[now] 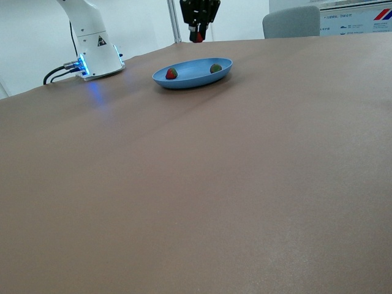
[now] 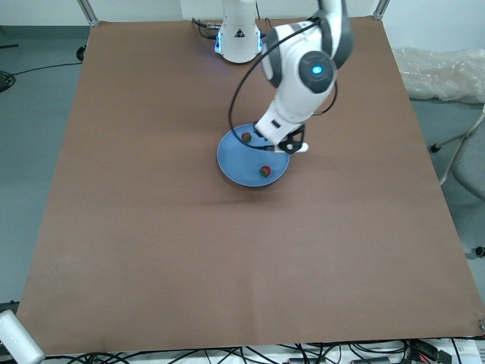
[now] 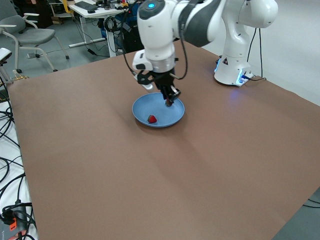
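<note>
A blue plate (image 2: 242, 167) (image 1: 193, 76) (image 3: 150, 105) lies on the brown table with two strawberries: one (image 2: 265, 171) (image 3: 152, 119) and another (image 2: 246, 137) (image 1: 171, 73). My black gripper (image 2: 284, 141) (image 1: 199, 35) (image 3: 169, 100) hangs over the plate, shut on a red object (image 1: 199, 38), apparently a strawberry, held above the plate's surface. Its fingertips are small and partly hidden in the side views.
The white robot base (image 2: 236, 34) (image 1: 100, 58) with cables stands at the table's back. The tabletop (image 2: 242, 258) around the plate is otherwise clear. Chairs and cables lie beyond the edges.
</note>
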